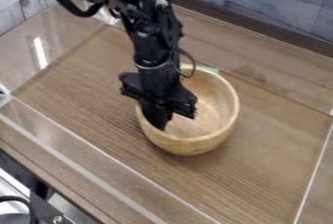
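A beige round bowl [205, 130] sits on the wooden table. My black gripper [159, 119] reaches down into the left side of the bowl, its tips low near the bowl's inner left wall. The fingers appear shut; whether anything is between them is hidden by the gripper's body. A small green item [209, 70] shows at the bowl's back edge, partly hidden behind the arm.
The wooden table [267, 169] is clear to the right, left and front of the bowl. A grey wall [267, 18] runs along the back, and a dark edge lies at the front left.
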